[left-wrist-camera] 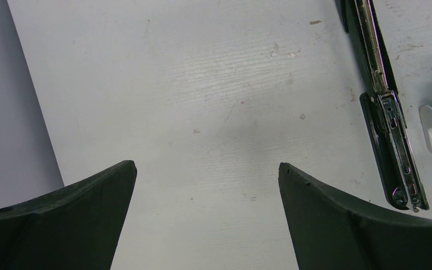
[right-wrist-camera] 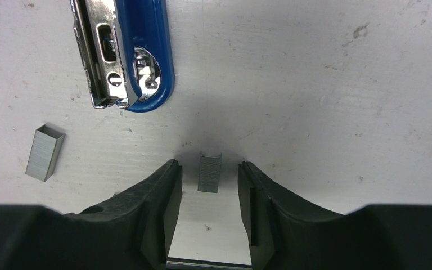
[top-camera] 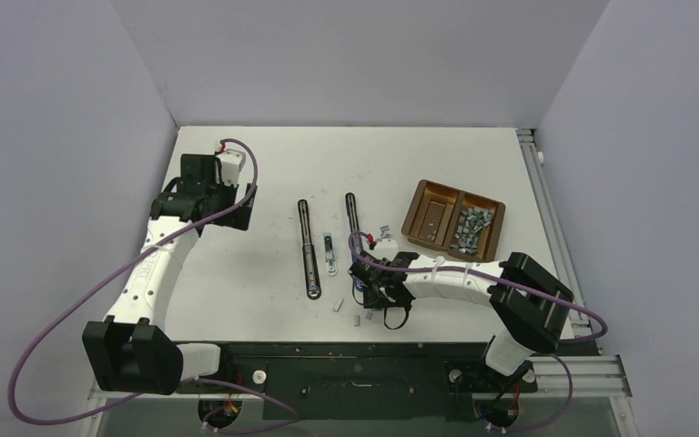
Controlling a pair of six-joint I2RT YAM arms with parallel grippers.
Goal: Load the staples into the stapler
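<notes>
Opened staplers lie on the table: a black one (top-camera: 309, 255), a small pale one (top-camera: 329, 253), and a blue one (right-wrist-camera: 154, 79) under my right arm. In the right wrist view a short staple strip (right-wrist-camera: 210, 173) lies between the fingertips of my right gripper, which is part open, apart from it. Another staple strip (right-wrist-camera: 44, 152) lies to the left. My left gripper stands open over bare table, with the black stapler at its right.
A brown two-compartment tray (top-camera: 437, 205) with many staple pieces in its right compartment sits at the right. The table's back and left middle are clear.
</notes>
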